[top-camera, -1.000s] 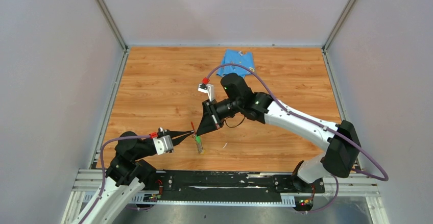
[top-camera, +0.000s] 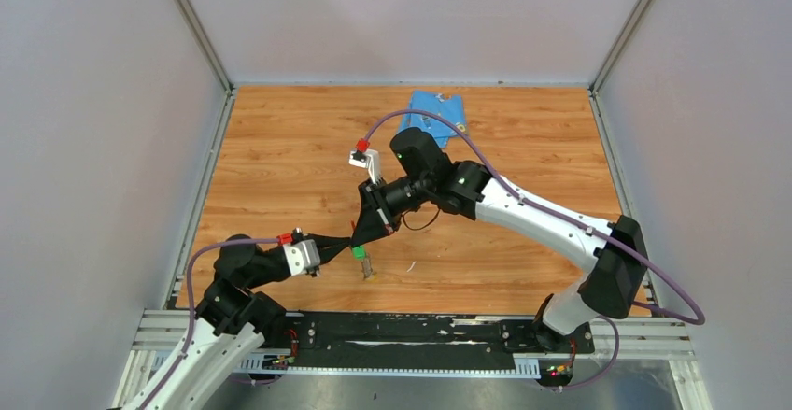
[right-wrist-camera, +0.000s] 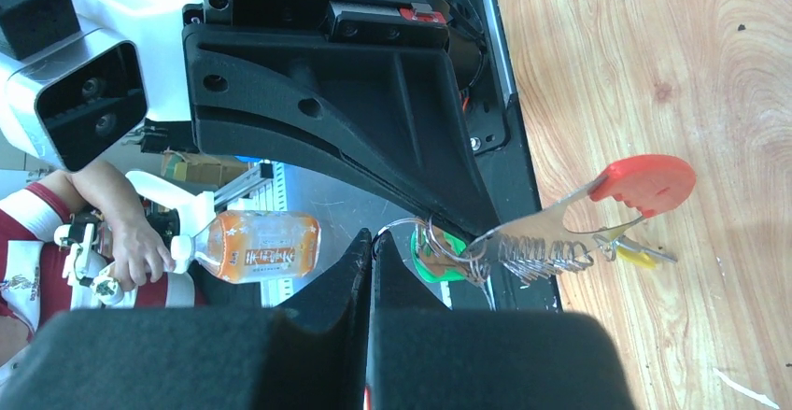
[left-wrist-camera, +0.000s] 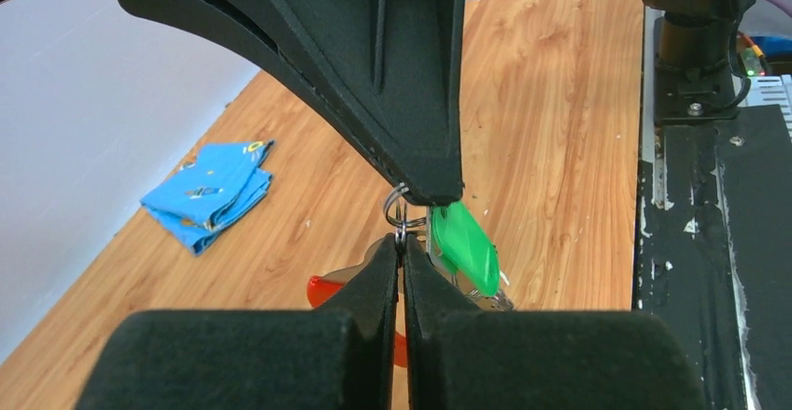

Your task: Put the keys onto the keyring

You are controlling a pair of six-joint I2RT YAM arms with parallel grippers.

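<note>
Both grippers meet over the near-left table. My left gripper is shut, with thin metal of the keyring point(left-wrist-camera: 394, 206) at its fingertips. From the other side my right gripper is shut on the wire loop of the same ring, its tip almost touching the left one. A red-headed key point(right-wrist-camera: 644, 186) extends away from the left fingertips in the right wrist view. Close to the ring is a green-headed key point(left-wrist-camera: 467, 249). Which keys are threaded onto the ring cannot be made out, as fingers cover part of it.
Below the grippers, a yellow key part point(right-wrist-camera: 637, 258) shows near the table. A folded blue cloth point(top-camera: 433, 114) lies at the back. Beyond the front edge, a person and an orange bottle point(right-wrist-camera: 269, 247) are visible. Most of the wooden table point(top-camera: 289, 148) is clear.
The left fingers were slightly apart and have come together. My right gripper has moved leftward, closer to the left gripper's tip.
</note>
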